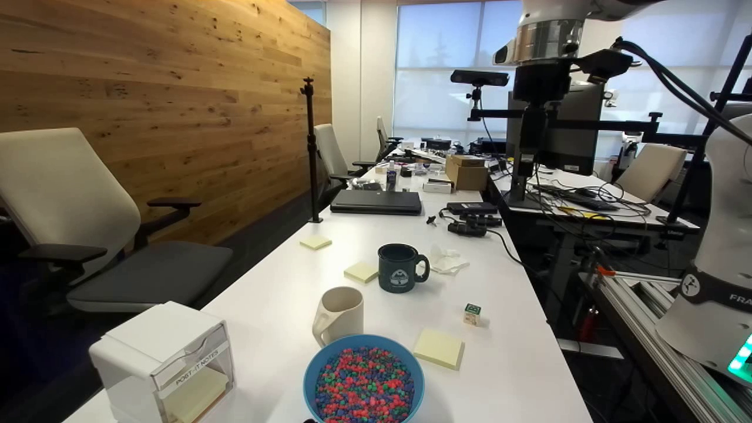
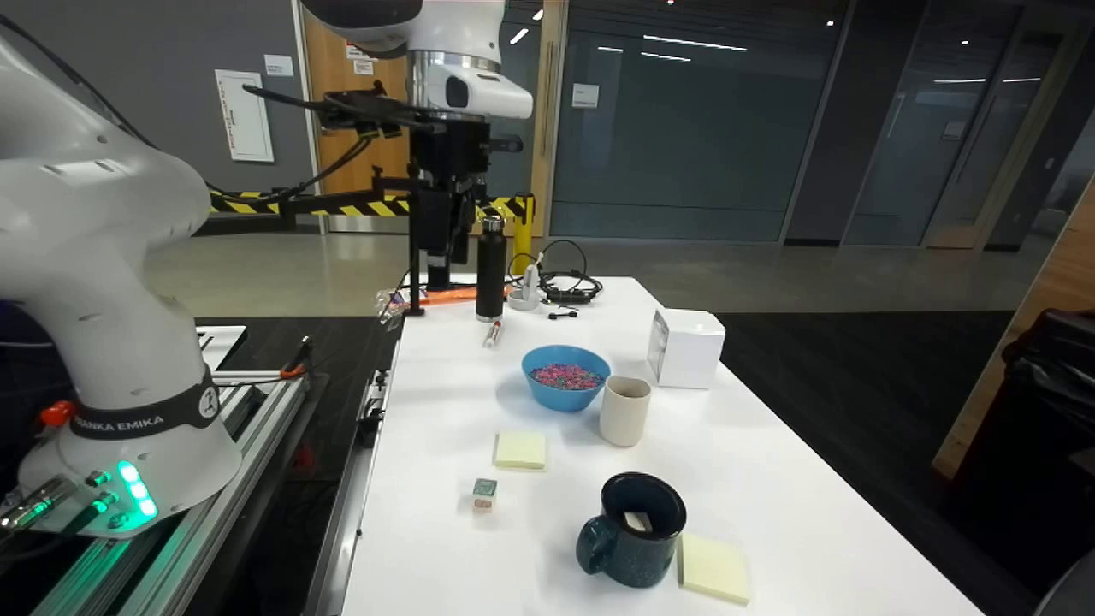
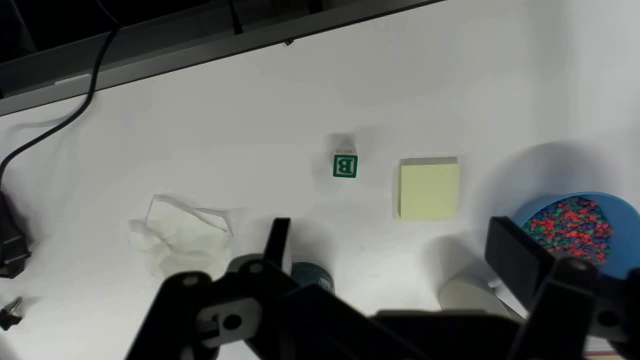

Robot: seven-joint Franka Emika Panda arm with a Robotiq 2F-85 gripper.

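High over the white table, my gripper is open, its two fingers wide apart with only tabletop and objects far below in the gap. A lettered wooden block (image 3: 345, 166) with a green B on top sits alone near the robot's side. A dark green mug (image 1: 398, 276) stands upright, with a small pale item (image 2: 638, 522) inside. Beside a blue bowl (image 2: 562, 400) of coloured pellets is a cream cup (image 1: 345, 317), also upright. A yellow sticky-note pad (image 3: 428, 191) lies between block and bowl. In the wrist view, the mug and cup are partly hidden by the gripper.
Further yellow pads (image 1: 361, 272) lie by the mug and farther back, near a crumpled tissue (image 1: 447, 261). A white note dispenser (image 1: 151, 345) stands past the bowl. A closed black laptop (image 1: 377, 202) and cabled devices (image 1: 473, 218) occupy one end; a black bottle (image 2: 492, 269) stands at the other.
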